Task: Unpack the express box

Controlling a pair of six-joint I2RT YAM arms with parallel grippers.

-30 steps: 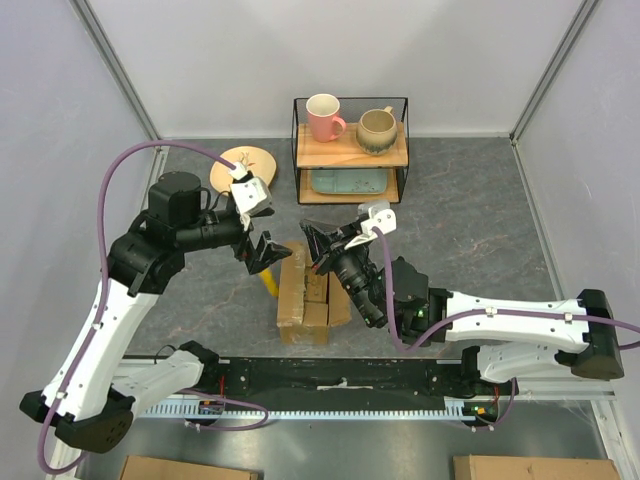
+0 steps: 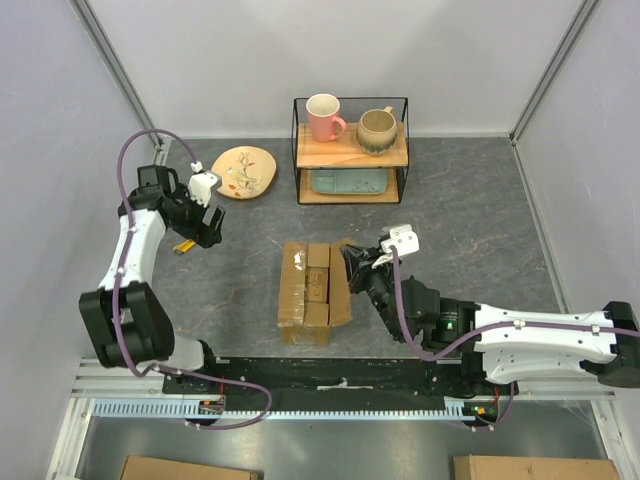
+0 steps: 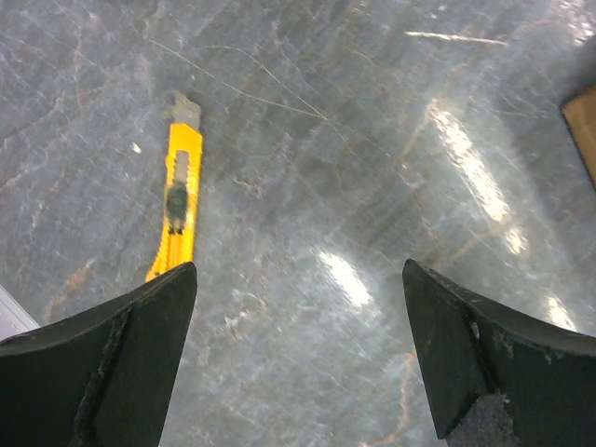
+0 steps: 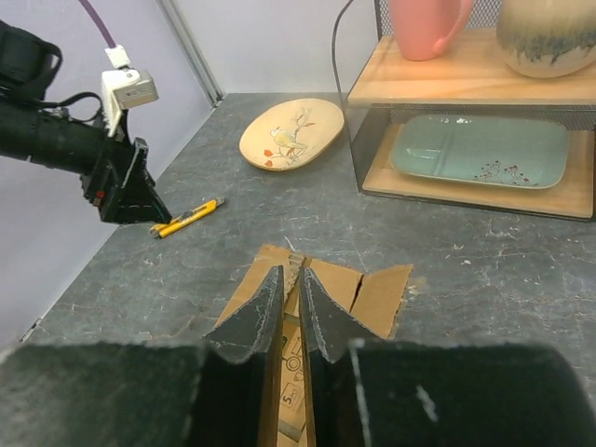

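The cardboard express box (image 2: 293,285) lies on the table with its top flaps partly parted, a smaller brown surface showing between them. My left gripper is open over bare table at the left, with a yellow box cutter (image 3: 182,214) lying just beyond its fingertips. My right gripper is over the box's right side, its two fingertips close together with a narrow gap; whether anything is between them is unclear.
A wire shelf (image 2: 351,148) at the back holds a pink mug, a beige pot and a green tray. A plate (image 2: 244,160) lies back left. The table's right part is clear.
My left arm has drawn back leftward from the box, and the yellow cutter now lies on the table at left. My right gripper has shifted right and slightly down in the top view.
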